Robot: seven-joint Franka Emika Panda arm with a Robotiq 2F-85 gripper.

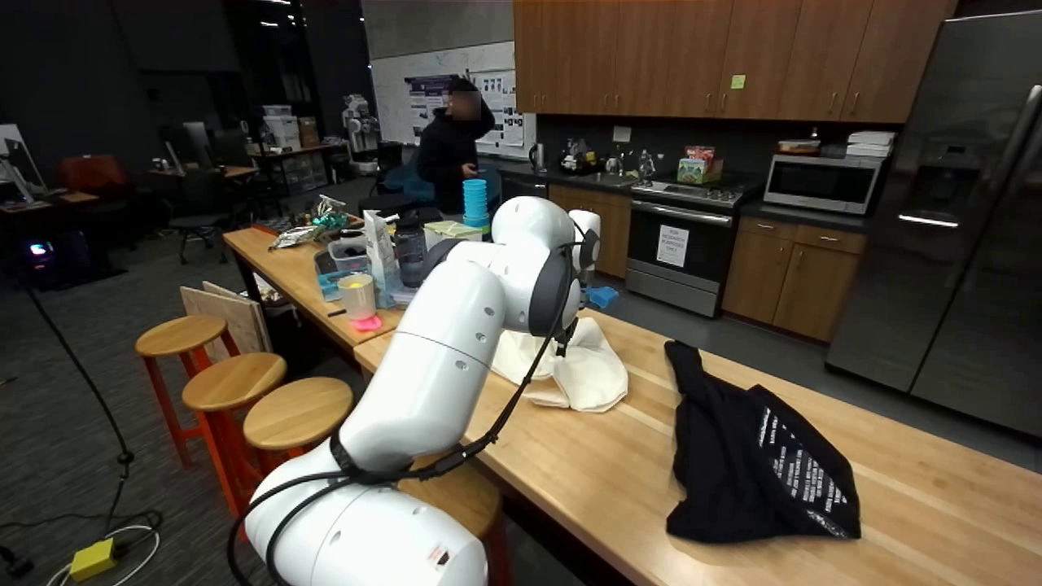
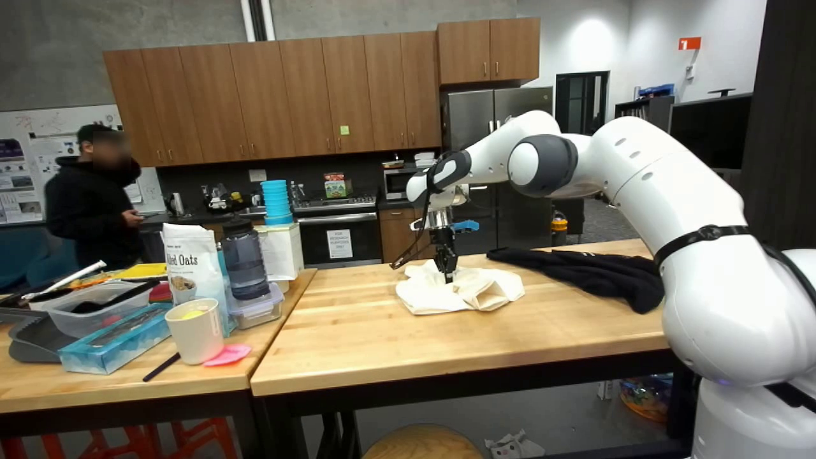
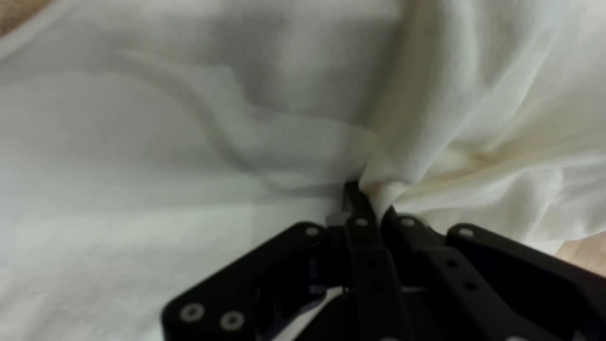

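Observation:
A cream-white cloth [image 2: 489, 289] lies crumpled on the wooden table, with its folds spread around my gripper [image 2: 448, 275]. The gripper points straight down into it. Seen from the wrist, the black fingers [image 3: 363, 227] are shut, and a narrow fold of the white cloth [image 3: 420, 142] runs in between their tips. The rest of the fabric fans out flat to the left and in raised folds to the right. In exterior view 1 my arm partly covers both the gripper and the cloth [image 1: 591, 376].
A black garment with white print [image 1: 757, 459] lies farther along the table. On the adjoining table stand a white mug [image 2: 195, 330], an oats bag [image 2: 194, 268] and several containers. Bare tabletop [image 2: 344, 336] lies in front of the cloth. A person [image 2: 95, 199] stands beyond the tables.

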